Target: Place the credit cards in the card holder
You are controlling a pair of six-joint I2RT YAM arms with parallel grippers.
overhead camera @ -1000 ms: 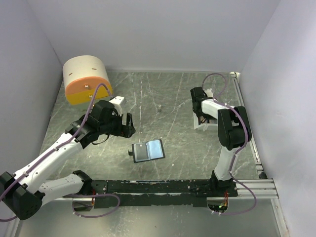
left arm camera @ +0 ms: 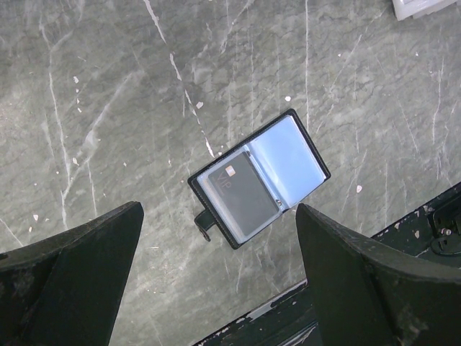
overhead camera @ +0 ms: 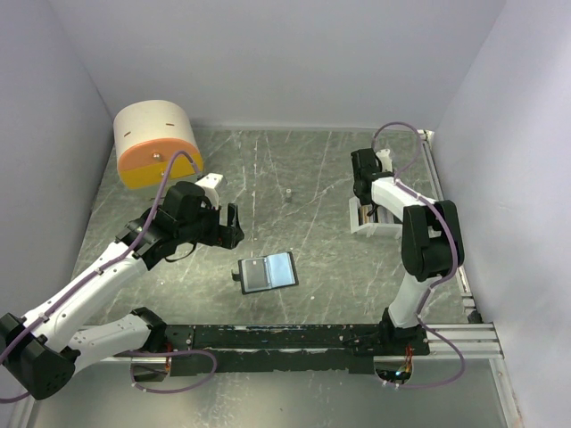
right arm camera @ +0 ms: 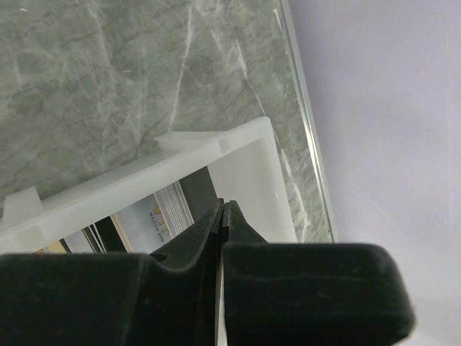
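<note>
An open card holder (left arm camera: 292,160) with clear sleeves and a blue side lies on the marble table at front centre. My left gripper (overhead camera: 232,227) hangs open left of and above it, empty, as the left wrist view shows. At the right, a white box (right arm camera: 253,180) holds a row of cards (right arm camera: 144,227), dark, white and tan. My right gripper is shut over the box's right part, its tips near the dark card at the row's end; nothing shows between them.
An orange and cream cabinet (overhead camera: 147,134) stands at the back left. A small object (overhead camera: 288,195) sits mid-table. Walls bound the table at back and sides; the middle is largely clear.
My right gripper and arm have moved slightly to the right and toward the back over the white box. The left arm has not moved.
</note>
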